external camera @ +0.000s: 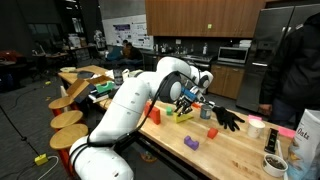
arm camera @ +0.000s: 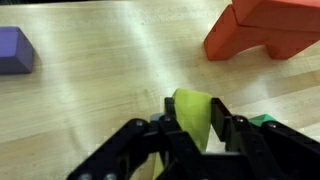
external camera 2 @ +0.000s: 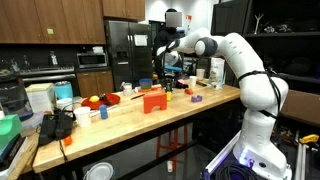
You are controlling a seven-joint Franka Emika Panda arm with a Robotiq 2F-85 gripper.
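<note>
A long yellow object (arm camera: 193, 112), perhaps a banana, is held between the dark fingers of my gripper in the wrist view. Its blunt, greenish-yellow end sticks out past the fingertips, and the rest is hidden by the gripper. Exterior view 1 has the same yellow object (external camera: 184, 118) low at the gripper (external camera: 182, 108), close over the wooden table. Whether it touches the tabletop I cannot tell.
Close by stands a red block (arm camera: 265, 25), with a green item (arm camera: 263, 119) near the right finger. A purple block (arm camera: 14, 50) lies apart on the table. A black glove (external camera: 228, 119) and a blue-grey cup (external camera: 205, 112) are farther right.
</note>
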